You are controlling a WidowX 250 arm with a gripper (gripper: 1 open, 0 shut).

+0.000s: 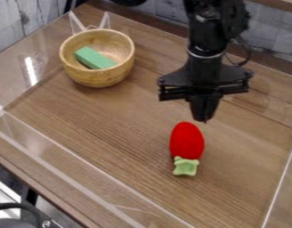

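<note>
My black gripper [201,107] is above the table's middle, shut, with nothing visible between its fingers. Below it on the wooden table [83,142] lies a red oval object [187,140] with a green star-shaped piece [187,166] at its lower end, apart from the gripper.
A wooden bowl [122,62] at the back left holds a green block [93,56]. The left and right parts of the table's front are clear. A dark round shape shows at the bottom left corner.
</note>
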